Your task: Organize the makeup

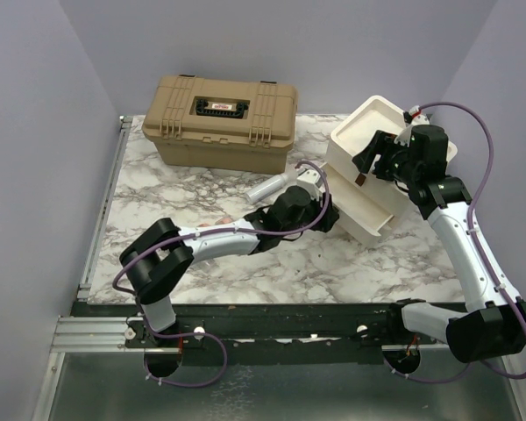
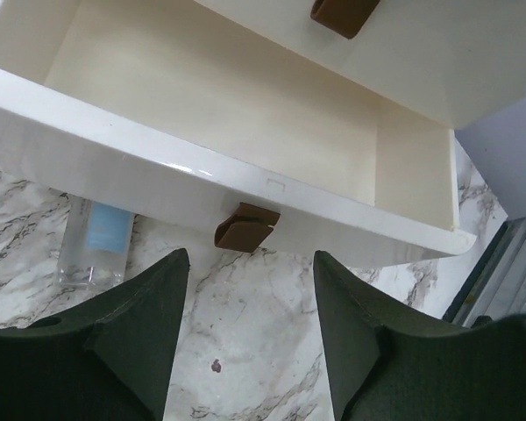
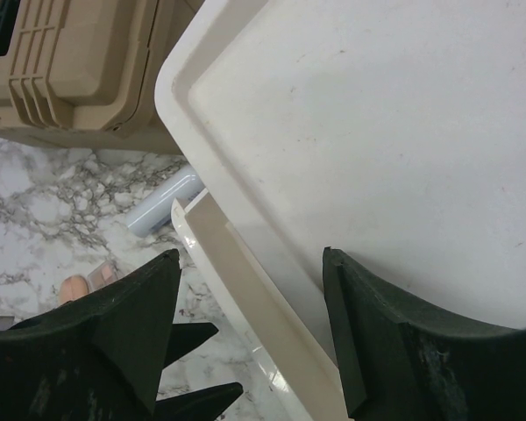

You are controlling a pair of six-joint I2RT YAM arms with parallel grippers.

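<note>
A white drawer box (image 1: 344, 133) stands at the back right, its lower drawer (image 1: 359, 206) pulled out and, as far as the left wrist view shows, empty. On the drawer's front is a brown tab (image 2: 245, 228). Just short of that tab, my left gripper has its fingers apart with nothing between them. My right gripper is open over the near edge of the box's white top tray (image 3: 377, 132), also holding nothing. On the marble table lies a clear bottle with a blue label (image 2: 108, 230).
A closed tan toolbox (image 1: 219, 123) fills the back left. Small pinkish items (image 3: 73, 288) lie on the table, partly hidden by my left arm from above. The marble in front of the drawer (image 1: 368, 276) is clear.
</note>
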